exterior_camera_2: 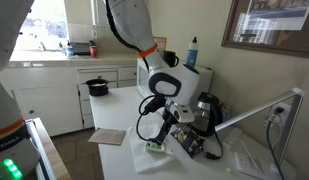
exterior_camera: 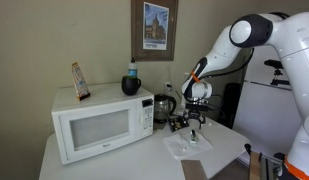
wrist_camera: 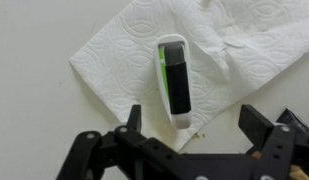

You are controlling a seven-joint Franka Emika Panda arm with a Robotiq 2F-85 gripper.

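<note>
A narrow white-and-green object with a black top (wrist_camera: 176,82) lies on a white paper towel (wrist_camera: 119,60). In the wrist view it points lengthwise toward my gripper, which is open with one finger on either side of its near end. Nothing is clasped. From the second exterior view, the gripper (exterior_camera_2: 168,131) hangs over the towel (exterior_camera_2: 166,168), close above the object (exterior_camera_2: 154,147). How much height separates them is hard to judge.
A dark packet (wrist_camera: 290,120) lies right of the towel in the wrist view. A white microwave (exterior_camera: 99,128), a kettle (exterior_camera: 165,106) and dark items beside it stand along the wall. A flat brown board (exterior_camera: 194,170) rests near the front edge.
</note>
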